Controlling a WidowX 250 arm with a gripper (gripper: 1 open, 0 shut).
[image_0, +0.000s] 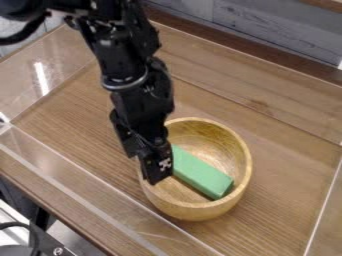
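Observation:
A round tan bowl sits on the wooden table in the middle foreground, holding a green block that lies slanted inside it. My black gripper comes down from the top and hangs over the bowl's left rim, low beside the green block. Its fingertips are dark and overlap the bowl's edge, so whether they are open or shut, or hold anything, I cannot tell.
Bare wooden table stretches behind and to the right of the bowl. A clear edge strip runs along the left, with black cables at the bottom left. A pale wall stands at the back.

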